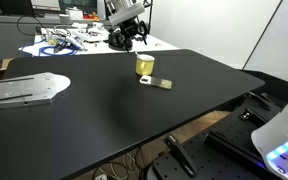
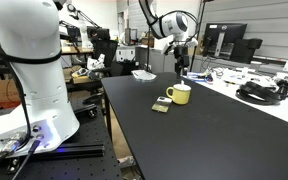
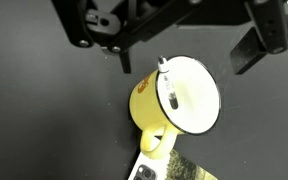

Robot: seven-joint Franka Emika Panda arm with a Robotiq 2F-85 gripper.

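A yellow mug (image 1: 144,65) with a dark rim stands upright on the black table. Its pale inside faces up in the wrist view, where the mug (image 3: 174,95) lies below the fingers and its handle (image 3: 158,140) points toward the lower edge. A black-and-white marker-like stick (image 3: 167,85) slants across the mug's opening. My gripper is open above the mug, its dark fingers (image 3: 125,62) spread apart and holding nothing. In exterior view 2 the mug (image 2: 179,94) is beneath the arm's hand (image 2: 174,30).
Close to the mug's handle lies a small flat patterned item (image 1: 157,82). A pale flat plate-like object (image 1: 24,90) rests on the left of the table in exterior view 1. Much of the black table (image 2: 204,135) is bare. Cables and equipment clutter the background.
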